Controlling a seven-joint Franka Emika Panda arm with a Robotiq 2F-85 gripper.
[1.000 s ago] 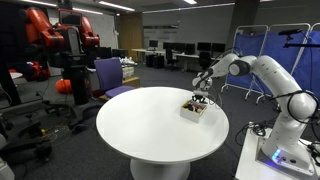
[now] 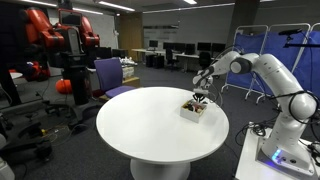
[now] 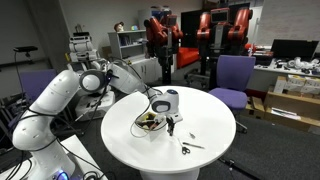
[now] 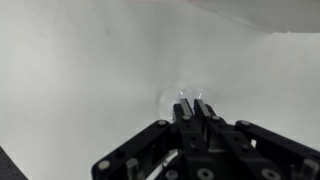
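My gripper has its dark fingers close together in the wrist view. A small, pale, see-through shape [image 4: 187, 94] shows faintly at the fingertips; what it is cannot be made out. In the second exterior view, the gripper [image 3: 170, 131] hangs low over the white round table, beside the right side of an open box [image 3: 139, 130]. The first exterior view has the same box [image 2: 191, 114], with several dark and coloured items inside, near the table's right edge. There the hand is behind the box and its fingertips are hard to see.
On the round table [image 2: 150, 130], scissors [image 3: 184, 150], a small dark item [image 3: 193, 135] and a thin dark tool [image 3: 193, 146] lie apart from the box. Much of the white top is bare. A purple chair [image 3: 234, 75] stands behind the table.
The arm and hand look slightly shifted near the box. The box and table have not visibly moved.
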